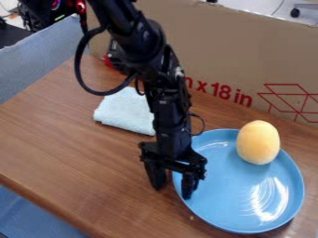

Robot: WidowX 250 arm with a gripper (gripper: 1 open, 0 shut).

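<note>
My black gripper (172, 178) is low at the left rim of a blue plate (255, 209), one finger outside it and one at or just over the rim; whether the rim is between them is unclear. A yellow egg-shaped object (258, 142) rests on the back of the plate. A folded white cloth (121, 109) lies on the wooden table behind and left of the gripper, partly hidden by the arm.
A cardboard box wall (243, 56) with red print stands along the back. The table (69, 158) is clear at the front left, with blue material beyond its edge. Something red is mostly hidden behind the arm.
</note>
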